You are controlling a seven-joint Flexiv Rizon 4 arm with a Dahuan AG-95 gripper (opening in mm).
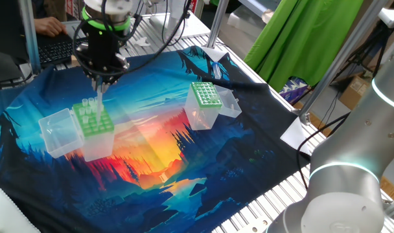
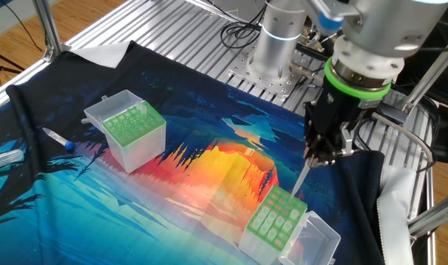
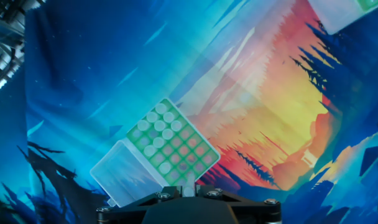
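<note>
My gripper (image 1: 100, 80) is shut on a slim translucent pipette tip (image 2: 303, 177), which points downward. In exterior view 1, gripper and tip are above a clear box with a green top (image 1: 104, 123). Several translucent tips (image 2: 271, 219) stand in part of that box's holes; other holes look empty. The held tip's lower end appears close to the box's top edge; the exact gap is unclear. In the wrist view the tip (image 3: 189, 186) shows faintly between the fingers. The box's clear lid (image 1: 59, 133) lies open beside it.
A second clear box with a green top (image 2: 135, 125) stands apart, lid open. A blue-capped tube (image 2: 58, 138) lies on the printed cloth beyond it. Between the boxes the cloth (image 1: 151, 129) is clear.
</note>
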